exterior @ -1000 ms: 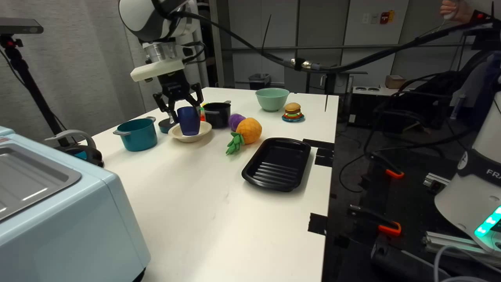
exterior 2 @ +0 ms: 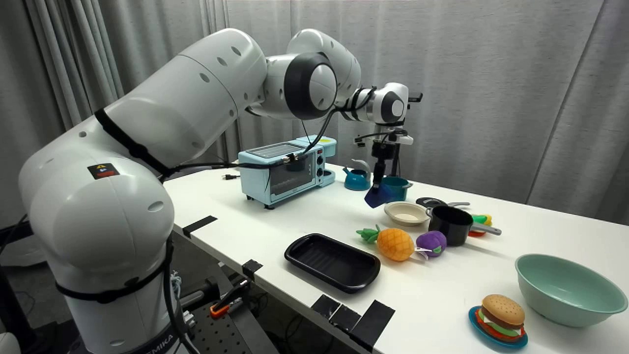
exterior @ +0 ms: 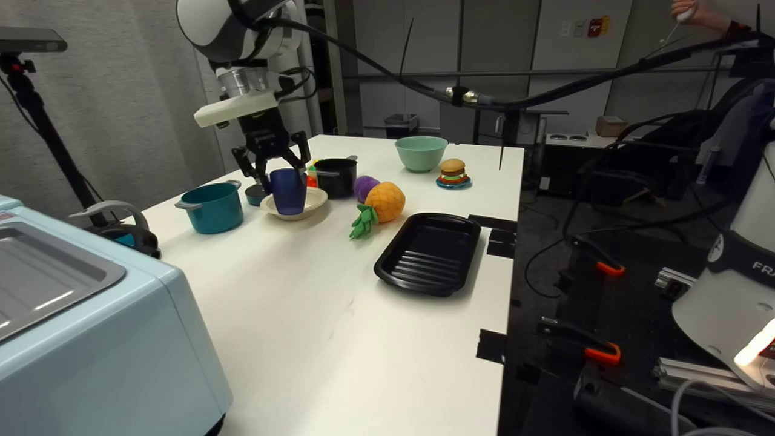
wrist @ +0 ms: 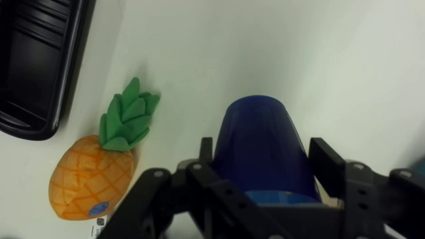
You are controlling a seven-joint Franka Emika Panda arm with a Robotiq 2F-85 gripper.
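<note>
A dark blue cup (exterior: pixel 287 193) is held between the fingers of my gripper (exterior: pixel 272 161), one finger on either side of it. The wrist view shows the cup (wrist: pixel 263 147) large between the two dark fingertips of my gripper, with a lighter blue patch at its near end. Exterior view 2 has the cup (exterior 2: pixel 377 195) tilted above the table, in front of the teal pot (exterior 2: pixel 396 188) and just left of the cream bowl (exterior 2: pixel 407 213). From these views I cannot tell how high the cup hangs.
A plush pineapple (exterior 2: pixel 395 244) and purple plush vegetable (exterior 2: pixel 432 242) lie near a black pot (exterior 2: pixel 451 224). Closer to the edge sits a black tray (exterior 2: pixel 333 262). A toaster oven (exterior 2: pixel 289 174), green bowl (exterior 2: pixel 566 289) and toy burger (exterior 2: pixel 501 315) stand farther apart. Much of the front tabletop is bare.
With the cup still in its grip, my gripper has moved slightly left and down in exterior view 1. The light on the robot's base went from green to white.
</note>
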